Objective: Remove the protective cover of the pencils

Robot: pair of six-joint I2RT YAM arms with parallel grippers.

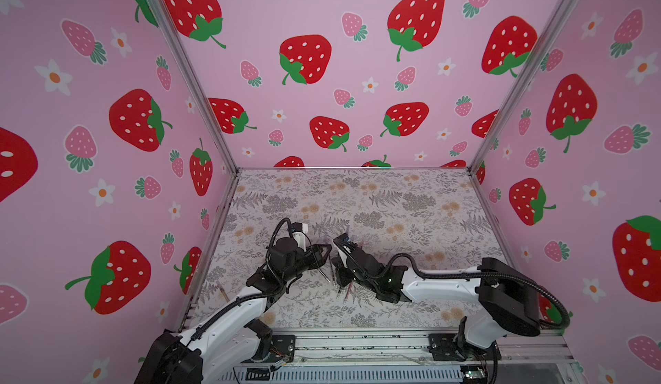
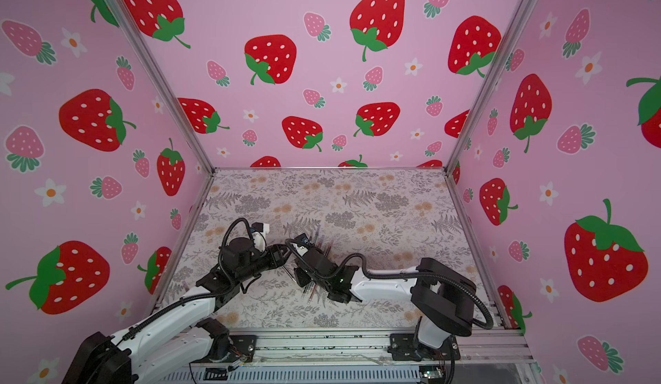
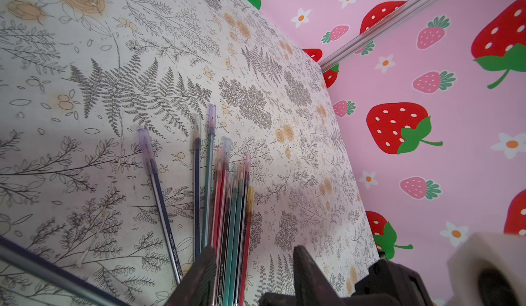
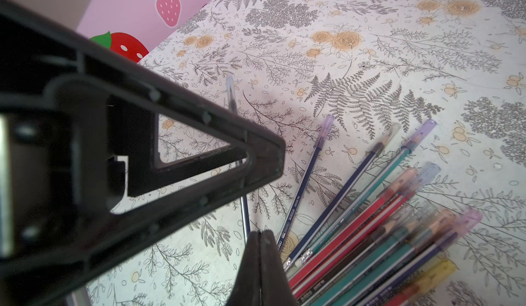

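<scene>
Several pencils with translucent caps lie in a loose fan on the table: a purple-capped one apart, a teal one and red ones bunched. My left gripper is above them, its fingers parted, nothing clearly held between them. My right gripper is shut, pointing down at the pencils, with no object visible between its tips; a large black finger of the left gripper crosses the right wrist view close up. In the top views both grippers nearly meet over the pencils.
A light pencil-like object lies at the left edge of the table. The back and right of the table are clear. Printed walls and metal rails enclose the space.
</scene>
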